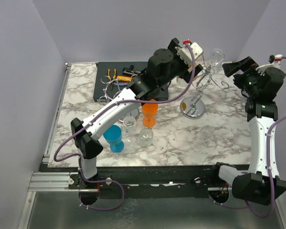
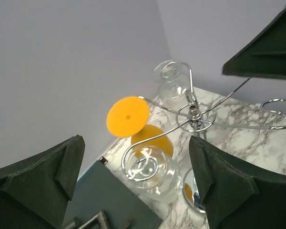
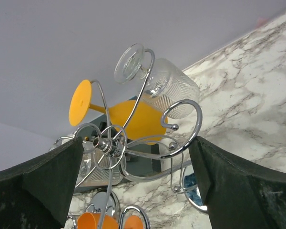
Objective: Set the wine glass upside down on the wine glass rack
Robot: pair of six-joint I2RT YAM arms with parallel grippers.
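Observation:
Several glasses hang upside down on the chrome rack [image 1: 209, 72]. In the right wrist view, a clear glass [image 3: 174, 88] hangs tilted from one hook, with a yellow glass [image 3: 77, 106] beside it. The left wrist view shows that yellow glass's round foot [image 2: 127, 116], a nearer clear glass [image 2: 155, 175] and another clear glass [image 2: 171, 86] behind. My left gripper [image 1: 185, 61] is open, back from the rack on its left side. To the rack's right my right gripper [image 1: 239, 67] is also open. No glass shows held in either.
A second rack stands left, partly behind my left arm. Near it are a blue goblet [image 1: 114, 138], an orange goblet [image 1: 149, 113] and clear glasses [image 1: 146, 137]. Another clear glass [image 1: 202, 138] is at front right. Tools lie on a dark mat [image 1: 102, 78].

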